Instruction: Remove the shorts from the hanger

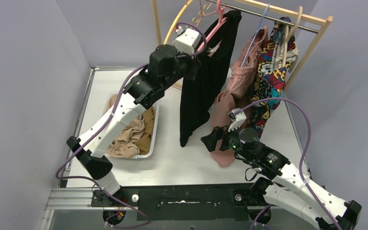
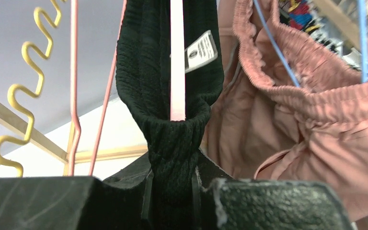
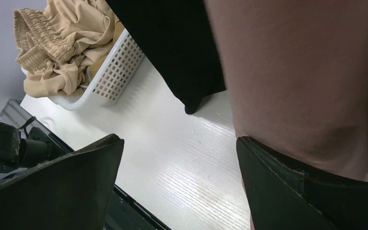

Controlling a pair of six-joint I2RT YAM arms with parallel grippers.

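Observation:
Black shorts [image 1: 205, 86] hang from a pink hanger [image 1: 212, 34] on the rack's rail. In the left wrist view, the fingers of my left gripper are shut on the waistband of the black shorts [image 2: 143, 62], gathering its near edge. The pink hanger [image 2: 178, 62] runs down inside that waistband, its end at the cloth's edge. Low in front of the pink trousers [image 1: 227, 115], my right gripper stands open, with only white table visible between its fingers. The hem of the black shorts hangs beyond it, apart.
Patterned shorts [image 1: 270, 72] hang at the right on a wooden hanger. At the left, a white basket [image 1: 156, 125] holds tan and brown clothes. Empty pink hangers [image 2: 74, 86] and a wavy yellow hanger [image 2: 36, 72] are close to the left gripper. Pink cloth lies close against the right gripper's finger.

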